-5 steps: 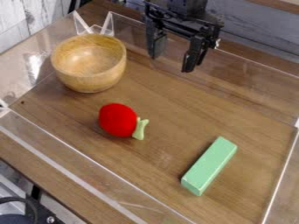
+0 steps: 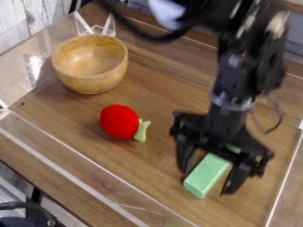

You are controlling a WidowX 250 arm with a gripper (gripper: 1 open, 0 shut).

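My black gripper (image 2: 217, 152) hangs low at the right of the camera view, its dark fingers spread open over and around a mint-green block (image 2: 206, 177) on the wooden table (image 2: 119, 168). The upper end of the block is partly hidden behind the gripper. Whether the fingers touch it I cannot tell.
A wooden bowl (image 2: 92, 66) stands at the upper left. A red round object with a pale green tip (image 2: 120, 121) lies left of the gripper, clear of it. The lower left of the table is bare.
My gripper has come down from the back of the table toward the front right, over the green block. The bowl and red object have not moved.
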